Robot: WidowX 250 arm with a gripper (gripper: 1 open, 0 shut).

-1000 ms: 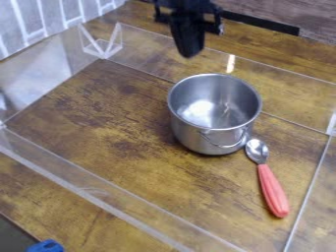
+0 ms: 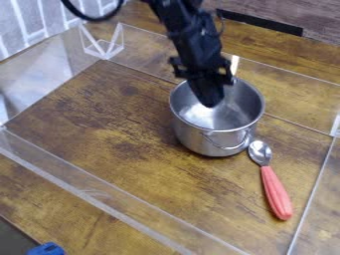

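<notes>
A dark robot gripper (image 2: 208, 92) reaches down from the top of the view, its lower end over the mouth of a steel pot (image 2: 213, 134) just right of centre; it looks shut, with nothing visible held. To the pot's right, a spoon with a red handle (image 2: 275, 192) lies on the wooden surface, its metal bowl up near the pot.
The wooden board (image 2: 99, 139) is bare to the left and front. Clear plastic edging runs around it. A blue object (image 2: 47, 248) sits at the lower left corner, and a white slatted item (image 2: 20, 25) at the upper left.
The gripper has come down and toward the front, from above and behind the pot to over its mouth. The pot and spoon have not moved.
</notes>
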